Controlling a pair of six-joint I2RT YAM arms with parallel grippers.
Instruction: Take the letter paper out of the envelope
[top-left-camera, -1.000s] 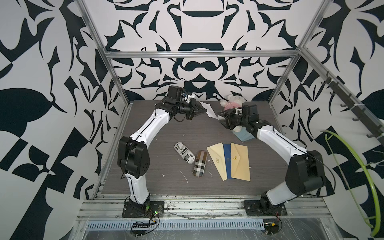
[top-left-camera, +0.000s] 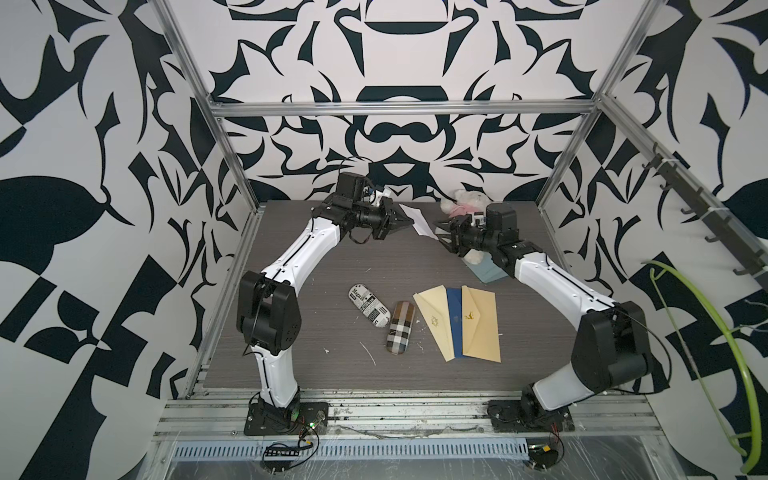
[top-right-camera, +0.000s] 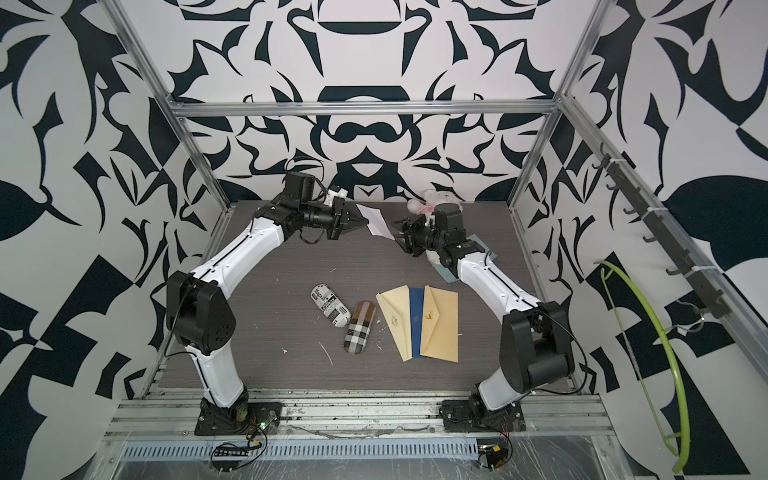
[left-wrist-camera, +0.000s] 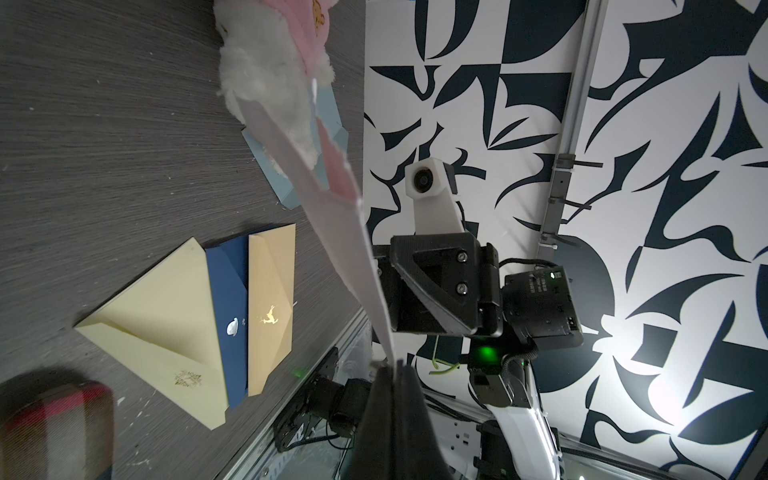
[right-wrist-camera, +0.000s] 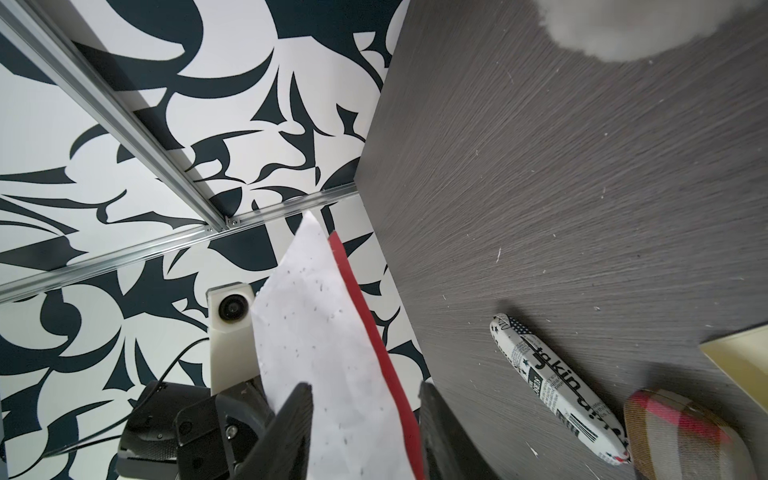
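Observation:
A white folded paper (top-left-camera: 418, 221) with a red layer or edge (right-wrist-camera: 368, 328) hangs in the air between the two grippers; whether this is envelope, letter or both I cannot tell. My left gripper is shut on its one end. My right gripper is part open at the other end, its fingers either side of the paper in the right wrist view; contact is not visible. Below on the table lie cream (top-left-camera: 432, 316), blue (top-left-camera: 453, 320) and tan (top-left-camera: 484, 328) envelopes.
A white-and-pink plush toy (top-right-camera: 432, 200) and light blue envelope (top-left-camera: 488, 270) sit behind my right gripper. A newsprint-patterned case (top-left-camera: 368, 304) and a plaid case (top-left-camera: 400, 328) lie at front centre. The left of the table is clear.
Both arms have barely moved; my right gripper shifted very slightly, and the paper stays between the two grippers.

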